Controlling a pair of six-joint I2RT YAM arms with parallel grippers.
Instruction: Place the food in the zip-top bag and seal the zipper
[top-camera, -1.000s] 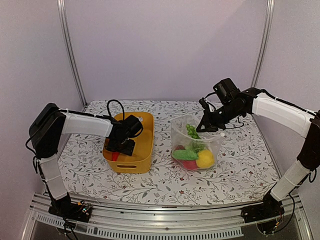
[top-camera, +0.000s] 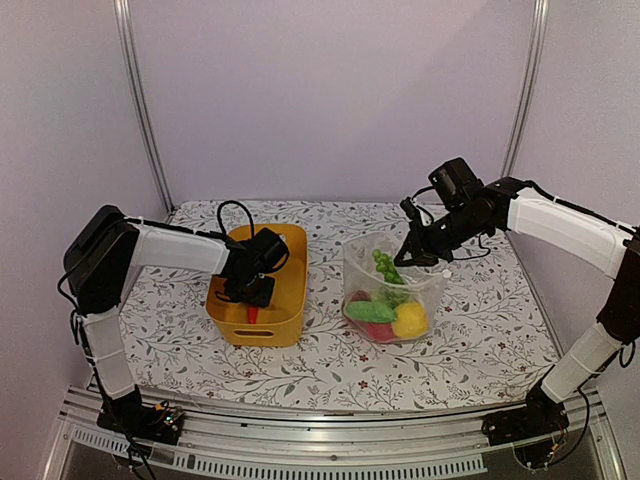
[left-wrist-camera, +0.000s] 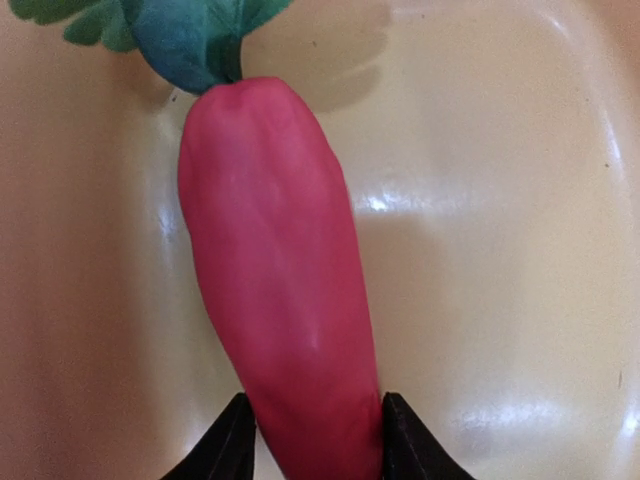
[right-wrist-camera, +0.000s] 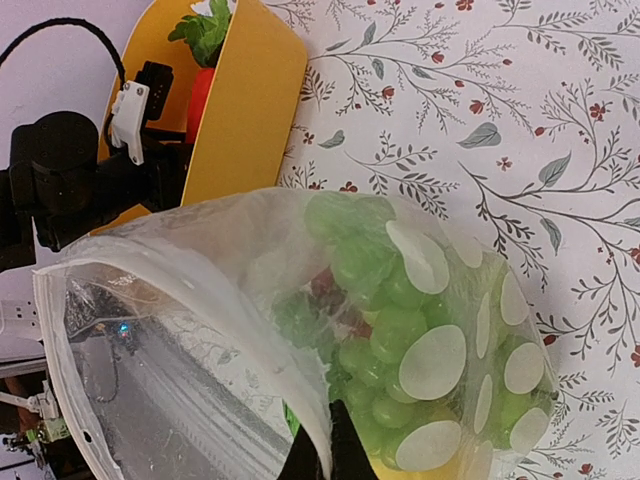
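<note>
In the left wrist view a red carrot-shaped food (left-wrist-camera: 280, 230) with green leaves lies on the bottom of the yellow bin (top-camera: 290, 270). The fingers of my left gripper stand on both sides of its lower end, close against it; whether they press on it I cannot tell. At the right, the clear zip top bag (top-camera: 358, 262) stands open at the top, holding green grapes (top-camera: 385, 266), a green piece (top-camera: 370, 312) and a yellow one (top-camera: 411, 320). My right gripper is shut on the bag's white rim (right-wrist-camera: 270, 335).
Between the bin and the bag lies bare patterned tablecloth (top-camera: 325, 290). The bin's wall (right-wrist-camera: 245, 110) rises close to the bag's left side. The table's front stretch is clear.
The lower end of the red food has shifted right inside the bin, with my left gripper moving slightly right too. The bag and right arm have hardly moved.
</note>
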